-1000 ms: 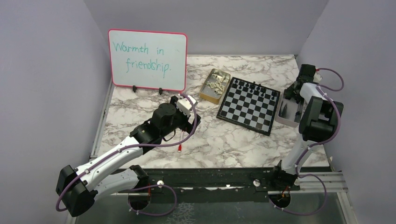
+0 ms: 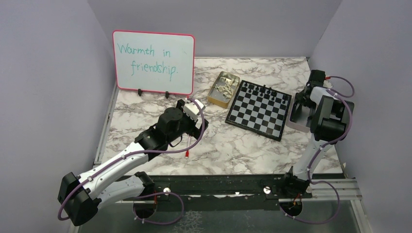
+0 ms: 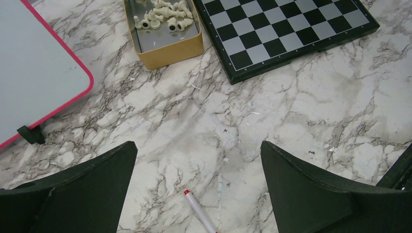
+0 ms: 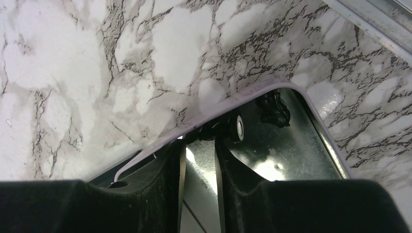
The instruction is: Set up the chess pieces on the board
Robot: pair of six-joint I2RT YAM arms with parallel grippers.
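The chessboard (image 2: 251, 109) has several black pieces standing along its far side. White pieces lie loose in a gold tin (image 2: 219, 101) left of it. My right gripper is down in a grey metal tray (image 2: 296, 124) right of the board, its fingers part open at the tray's wall beside a lying black piece (image 4: 223, 127); I cannot tell if it touches it. Another black piece (image 4: 274, 108) lies in the tray's corner. My left gripper hangs open over the table left of the board, nothing between its fingers.
A whiteboard (image 2: 153, 62) stands on clips at the back left. A marker (image 3: 199, 208) lies on the table under my left gripper. The marble table before the board is clear. Grey walls close in the back and right side, near my right arm.
My right arm and wrist have shifted slightly within the tray area, the wrist housing moving a little down and left in the top view. The left arm and board are unchanged.
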